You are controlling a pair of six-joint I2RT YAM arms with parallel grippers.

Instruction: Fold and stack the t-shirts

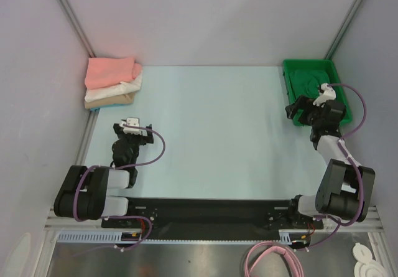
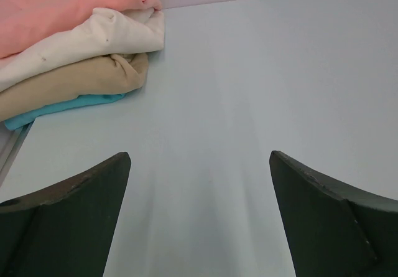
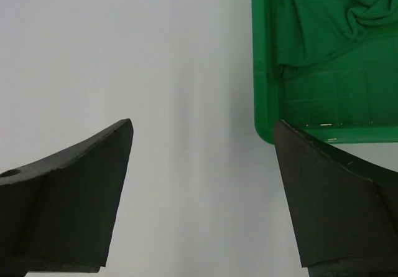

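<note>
Folded shirts are piled at the table's back left: pink [image 1: 111,71] on top, then white [image 2: 93,37], beige [image 2: 74,78] and cyan [image 2: 81,102]. A green shirt [image 3: 317,22] lies loosely in the green bin [image 3: 261,90] at the back right. My left gripper [image 1: 133,134] stands open in front of the pile, with nothing between its fingers. My right gripper [image 1: 298,110] is open at the bin's front left corner, above the table, also empty.
The white table [image 1: 211,127] is bare between the pile and the bin. Walls border it at back and sides.
</note>
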